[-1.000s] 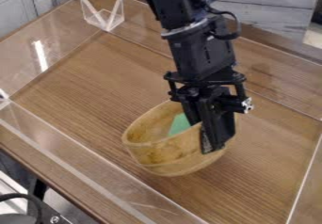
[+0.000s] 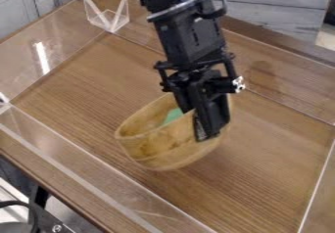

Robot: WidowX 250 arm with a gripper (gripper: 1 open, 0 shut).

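Observation:
My black gripper (image 2: 203, 115) reaches down from the top centre, shut on the right rim of a wooden bowl (image 2: 160, 149). The bowl is tilted and sits low over or on the light wooden table (image 2: 78, 119); I cannot tell whether it touches. A green object (image 2: 173, 115) shows inside the bowl, partly hidden by the gripper, too little of it to name.
A clear wire-like or plastic holder (image 2: 108, 12) stands at the back left. A pale marbled panel (image 2: 275, 12) lies along the back right. Cables lie at the lower left. The table's left and right are clear.
The gripper and bowl have shifted slightly to the left, and the arm's angle has changed a little. The gripper still holds the bowl.

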